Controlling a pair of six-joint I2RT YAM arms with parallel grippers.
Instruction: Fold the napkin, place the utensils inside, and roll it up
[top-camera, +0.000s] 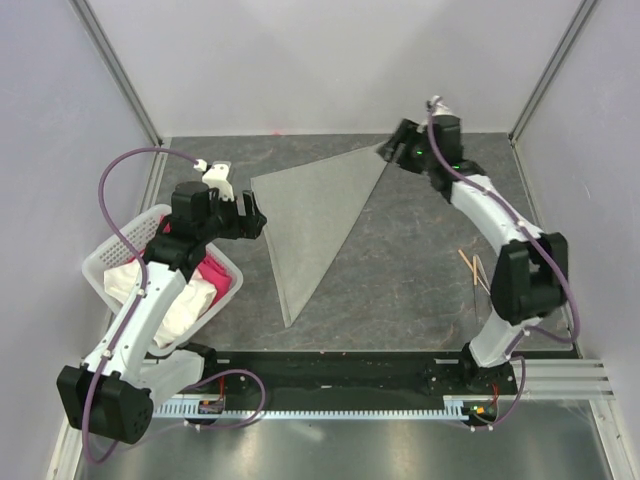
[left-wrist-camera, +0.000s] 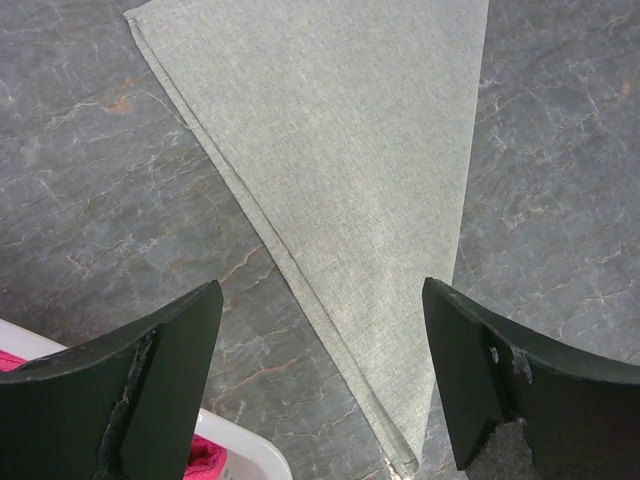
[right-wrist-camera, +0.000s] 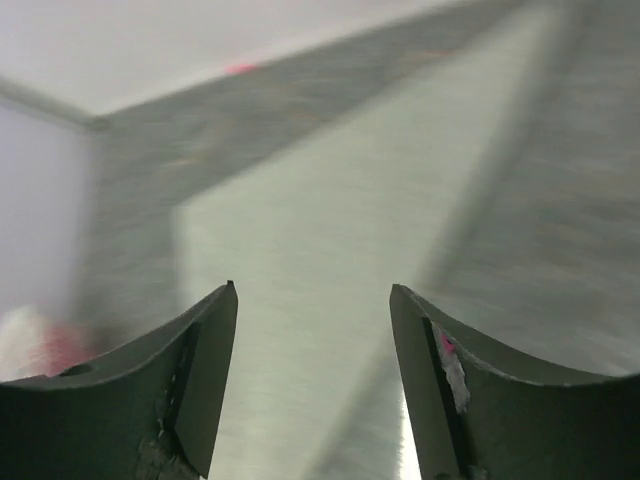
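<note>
The grey napkin (top-camera: 310, 215) lies folded into a triangle in the middle of the mat (top-camera: 390, 290), its long edge running toward the back right. My left gripper (top-camera: 250, 215) hangs at its left, open, the napkin below it in the left wrist view. My right gripper (top-camera: 400, 142), motion-blurred, is open near the napkin's back-right corner; its wrist view is blurred, with nothing visible between the fingers. The utensils (top-camera: 475, 280) lie at the right, partly hidden by the right arm.
A white basket (top-camera: 105, 265) with red and white cloths stands at the left. Walls bound the mat at both sides and back. The middle front is clear.
</note>
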